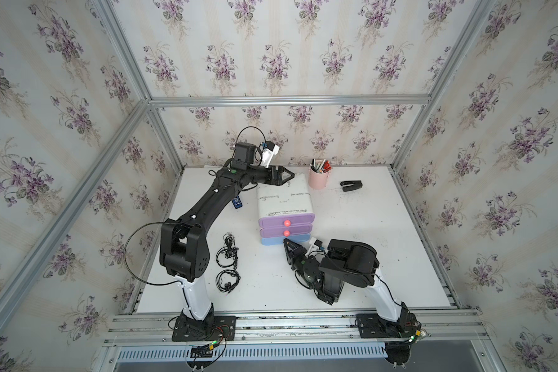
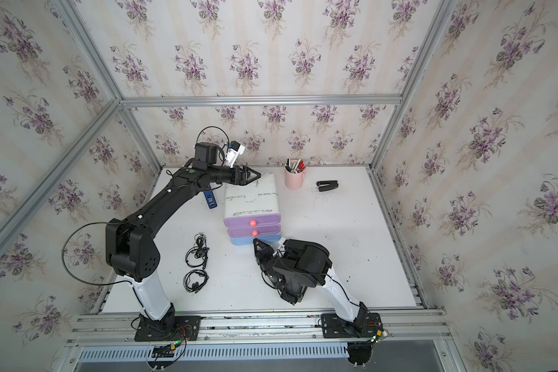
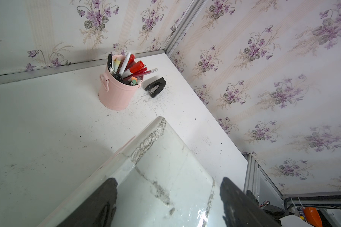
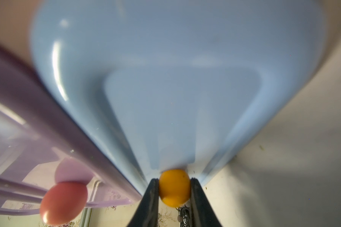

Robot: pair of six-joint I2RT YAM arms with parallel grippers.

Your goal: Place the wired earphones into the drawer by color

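A white-topped drawer unit (image 1: 284,197) has purple drawers (image 1: 272,220) over a blue bottom drawer (image 4: 181,109). My right gripper is at that drawer's front, its fingers closed on the round orange knob (image 4: 174,188). My left gripper (image 1: 285,175) hangs over the unit's top; in the left wrist view its blurred fingers stand apart, nothing visible between them. Two coils of black wired earphones (image 1: 227,282) lie on the table left of the unit.
A pink pen cup (image 1: 318,178) stands behind the unit, a black stapler (image 1: 351,184) right of it. A blue object (image 1: 236,202) lies left of the unit, partly under the left arm. The table's right side is clear.
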